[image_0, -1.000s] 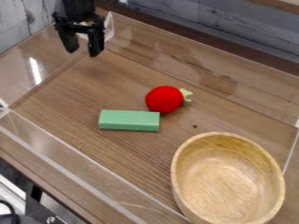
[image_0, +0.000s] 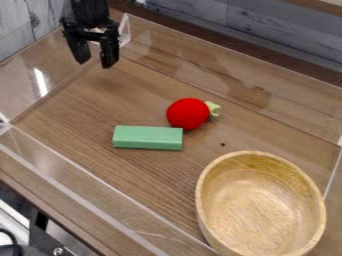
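Observation:
My black gripper (image_0: 94, 50) hangs over the upper left corner of the wooden table. It is small in the view, and it is open. A red tomato-like object (image_0: 187, 114) with a pale green top lies right of the centre. A green block (image_0: 147, 137) lies below and to the left of it. A large empty tan bowl (image_0: 258, 211) fills the lower right. The gripper is apart from all three.
Grey boards (image_0: 254, 20) border the table at the back, and a pale surface shows at the far left. The upper right of the table is clear.

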